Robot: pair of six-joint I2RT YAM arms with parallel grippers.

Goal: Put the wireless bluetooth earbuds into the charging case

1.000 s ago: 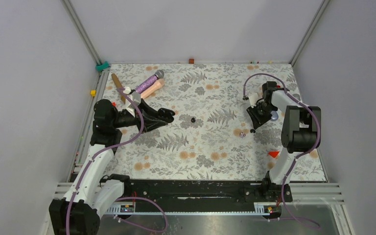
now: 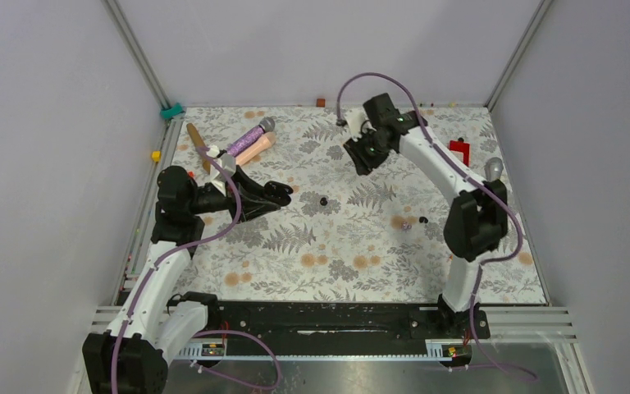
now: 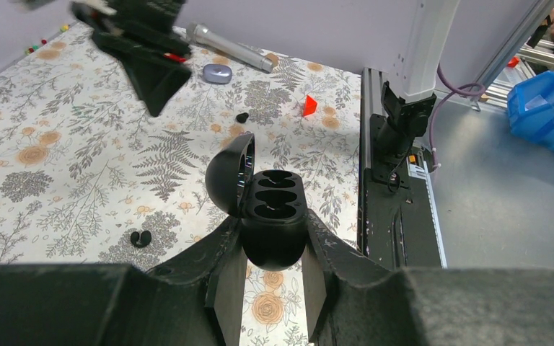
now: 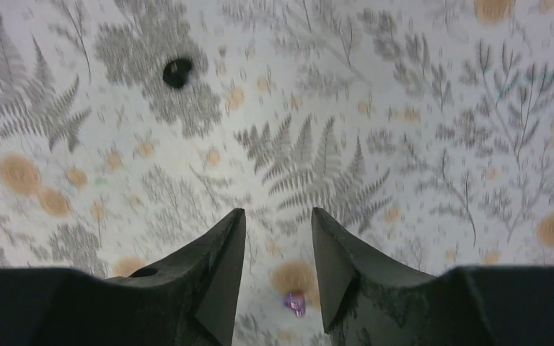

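Note:
My left gripper [image 2: 261, 203] is shut on the black charging case [image 2: 278, 194], above the left half of the table. In the left wrist view the case [image 3: 274, 216] has its round lid [image 3: 225, 176] tipped up, and its dark slots look empty. One black earbud [image 2: 323, 201] lies on the cloth right of the case. Another small black earbud [image 2: 423, 220] lies farther right, beside a small purple-pink piece [image 2: 406, 226]. High over the cloth, my right gripper stands part open with nothing between its fingers; the black earbud [image 4: 177, 73] shows beyond it, upper left.
A purple microphone [image 2: 246, 139], a peach one [image 2: 256, 148] and a wooden stick [image 2: 198, 146] lie at the back left. At the right edge are a red item [image 2: 459, 151] and a spoon-shaped grey item [image 2: 494, 168]. The middle of the flowered cloth [image 2: 336, 246] is mostly bare.
My right arm has swung left and toward the back, away from the right-hand earbud, which stays on the cloth. The left arm and the case have not moved.

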